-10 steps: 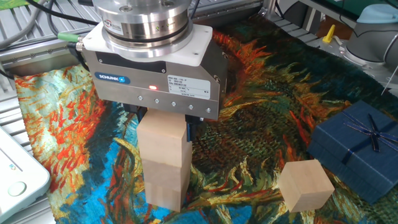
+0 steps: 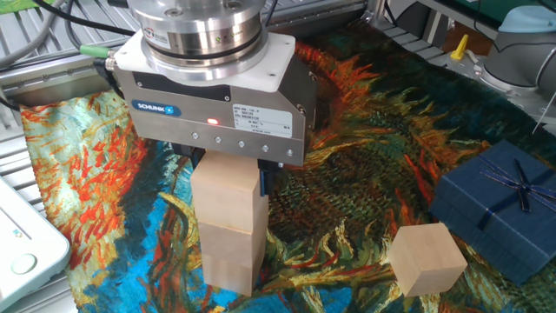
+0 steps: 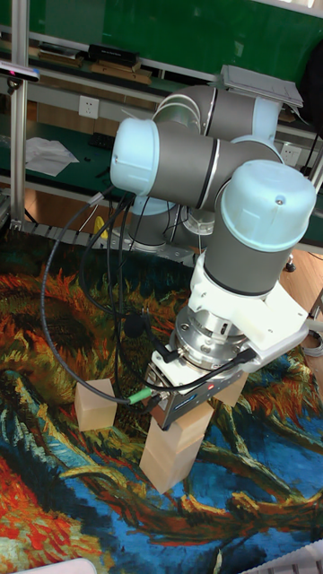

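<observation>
A pale wooden block (image 2: 228,196) stands on top of another wooden block (image 2: 228,261), a two-block stack on the patterned cloth. My gripper (image 2: 229,171) points down over it, one dark finger (image 2: 268,179) close along the upper block's right side. The other fingertip is mostly hidden behind the block's upper left edge, so whether both fingers press on it cannot be told. The upper block sits slightly out of line with the lower one. In exterior view 3 the gripper body and arm cover the fingers over the stack (image 3: 175,449).
A loose wooden block (image 2: 427,259) lies right of the stack, near a ribboned dark blue box (image 2: 499,209). Exterior view 3 shows wooden blocks on both sides of the stack, one at left (image 3: 96,406) and another partly hidden (image 3: 227,393). A white device (image 2: 26,248) stands at far left.
The upper block still rests on the lower one, and the seam between them still shows. The gripper body looks unmoved.
</observation>
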